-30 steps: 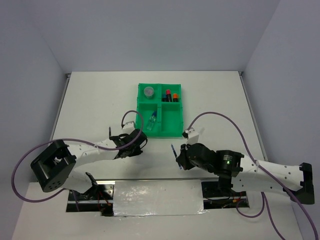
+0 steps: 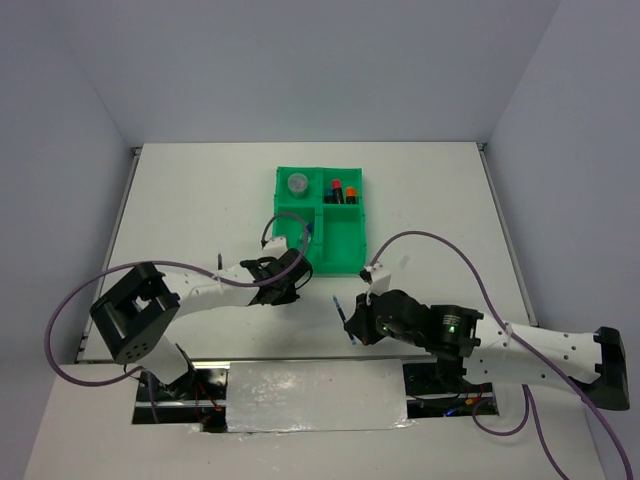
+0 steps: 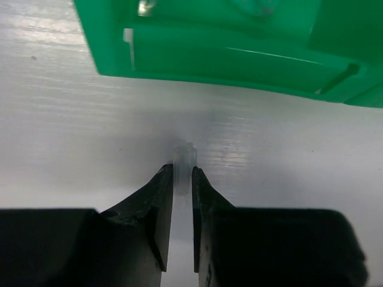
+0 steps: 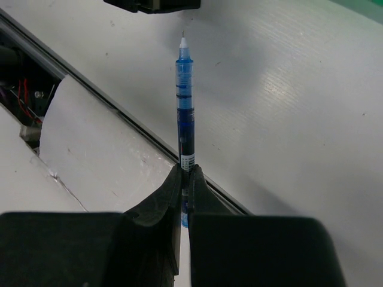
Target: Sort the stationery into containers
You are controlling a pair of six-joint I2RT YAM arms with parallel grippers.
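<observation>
My right gripper is shut on a blue pen, whose narrow tip is bare and points away from the fingers. In the top view this pen is in front of the green tray. My left gripper is in front of the tray's near wall, its fingertips close together. A small clear cap-like piece lies in the narrow gap between them; they grip it. Inside the tray, a blue-topped clear item is partly covered by the left arm's cable.
A round clear container and several small red-, orange- and dark-topped items fill the tray's rear compartments. The front right compartment looks empty. On the left, a thin dark object stands out against the table. The table's right side is bare.
Over the last second, the right gripper and its pen have shifted slightly left, nearer and down.
</observation>
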